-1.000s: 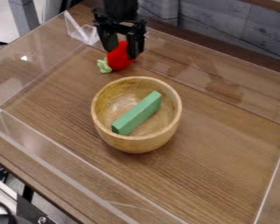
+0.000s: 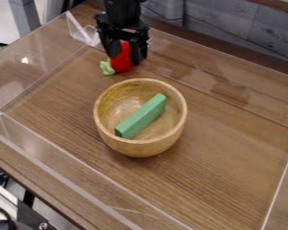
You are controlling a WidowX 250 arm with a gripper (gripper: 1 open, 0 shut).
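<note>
A black gripper (image 2: 122,43) at the top centre is lowered over a red object (image 2: 121,62) that has a green leafy top (image 2: 107,66), perhaps a toy strawberry. The fingers surround or touch its upper part; whether they are shut on it is hard to tell. A wooden bowl (image 2: 101,113) in the centre holds a long green block (image 2: 140,117).
The wooden table (image 2: 226,153) has free room to the right and the lower left. A clear plastic item (image 2: 84,29) lies left of the arm. A raised clear plastic edge runs along the back right.
The gripper has shifted slightly over the red object. The bowl and green block have not moved.
</note>
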